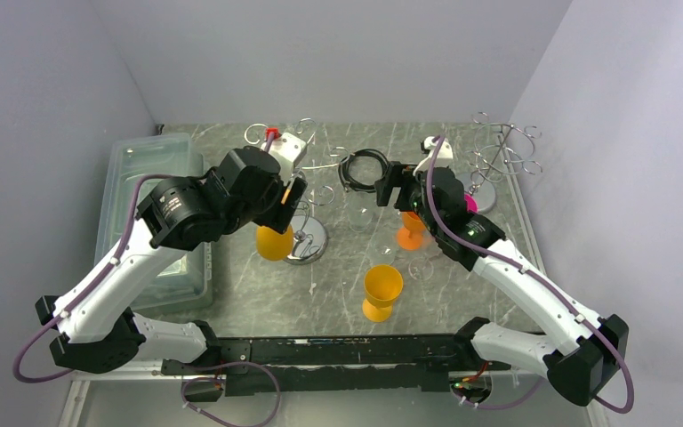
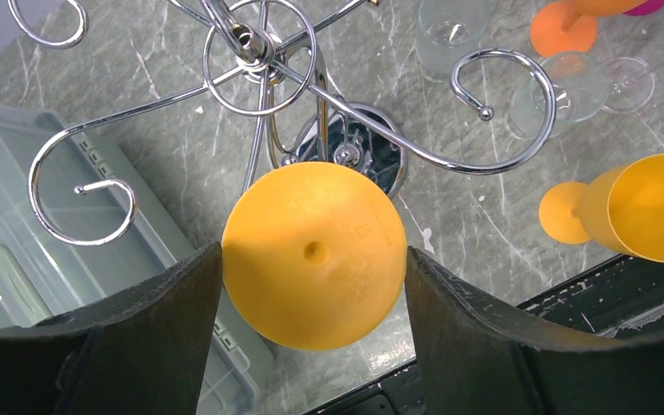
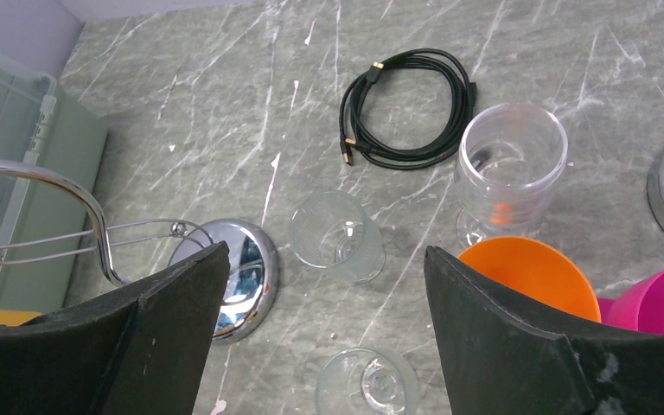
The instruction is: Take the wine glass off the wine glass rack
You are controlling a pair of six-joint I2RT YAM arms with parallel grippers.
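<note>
A yellow wine glass (image 2: 314,251) hangs upside down at the near side of the chrome rack (image 2: 264,65), its round base facing up in the left wrist view. In the top view its bowl (image 1: 274,243) shows below my left gripper (image 1: 288,206). That gripper's fingers (image 2: 169,303) stand at either side of the base, their tips right at its edges; whether they press on it cannot be told. The rack arm under the base is hidden. Over the middle of the table, my right gripper is open with nothing between its fingers.
A yellow goblet (image 1: 381,292) stands near the front edge. Beneath the right arm are an orange goblet (image 1: 412,231), a pink one (image 3: 657,298) and several clear glasses. A coiled cable (image 1: 365,169) lies behind. A second rack (image 1: 503,160) stands right, a clear bin (image 1: 124,191) left.
</note>
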